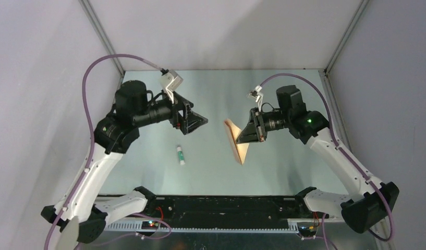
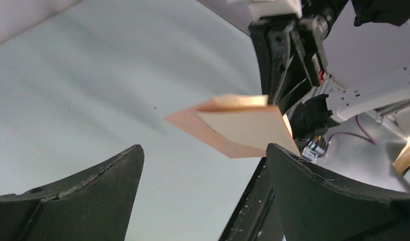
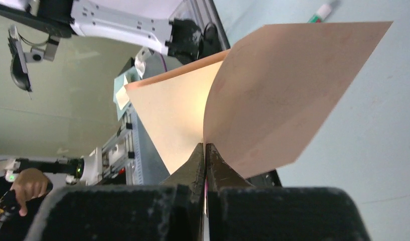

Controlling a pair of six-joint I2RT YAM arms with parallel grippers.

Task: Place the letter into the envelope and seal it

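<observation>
A tan paper envelope [image 1: 236,145] is held above the table by my right gripper [image 1: 238,140], which is shut on its edge. In the right wrist view, one broad brown panel [image 3: 293,90] bends up beside a paler cream panel [image 3: 177,110]; the shut fingertips pinch the paper below. The left wrist view shows a cream face [image 2: 248,128] bordered by brown paper. I cannot tell whether that is the letter or part of the envelope; no separate letter shows. My left gripper [image 1: 200,124] stands open to the left of the envelope, apart from it, with nothing between its fingers.
A glue stick [image 1: 180,155] with a white and green body lies on the table [image 1: 205,177] below the left gripper. The rest of the pale tabletop is clear. A dark strip [image 1: 226,211] runs along the front edge.
</observation>
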